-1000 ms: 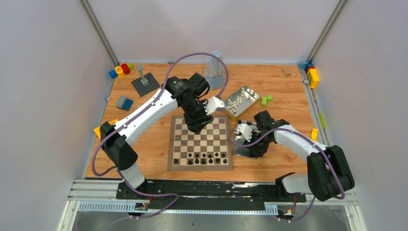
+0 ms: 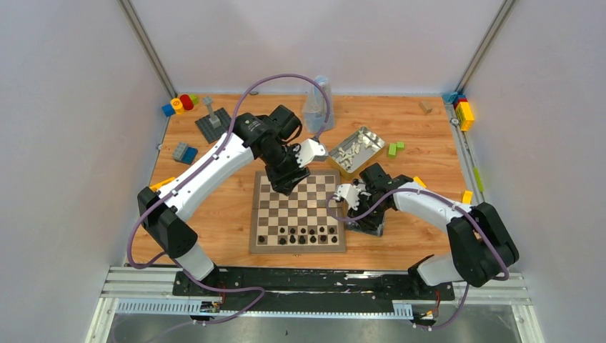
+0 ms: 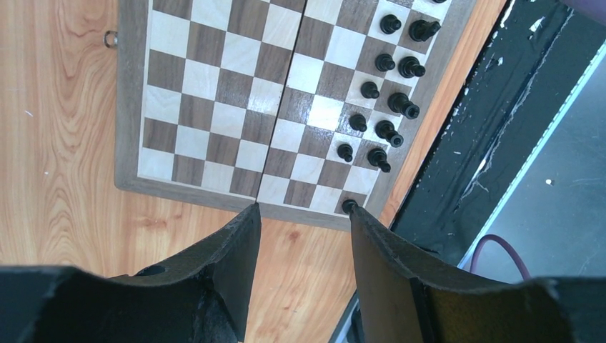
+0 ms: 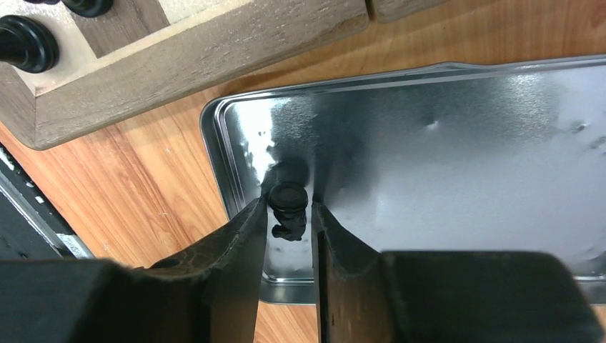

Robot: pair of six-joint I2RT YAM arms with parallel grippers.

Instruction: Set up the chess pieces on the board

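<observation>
The checkered chessboard (image 2: 266,204) lies flat, with black chess pieces in two rows along its near side. In the left wrist view, several black pawns (image 3: 345,152) stand before a back row of black pieces; a black corner piece (image 3: 349,206) is partly covered by a fingertip. My left gripper hangs over the board, fingers wide apart and empty. To the right of the board, my right gripper is over a dark metal tray (image 4: 457,164). Its part-open fingers flank a single black piece (image 4: 289,196), with a narrow gap showing beside it.
A second tray (image 2: 339,166) with white pieces stands behind the board's right side. Farther back is a clear plastic container (image 2: 318,107). Toy bricks (image 2: 187,153) lie at the left, green bricks (image 2: 392,150) at the right. The back right tabletop is mostly clear.
My right arm has moved left in the tray area, its gripper over the tray's near part. The left arm has drifted slightly left over the board. The board pieces look unmoved.
</observation>
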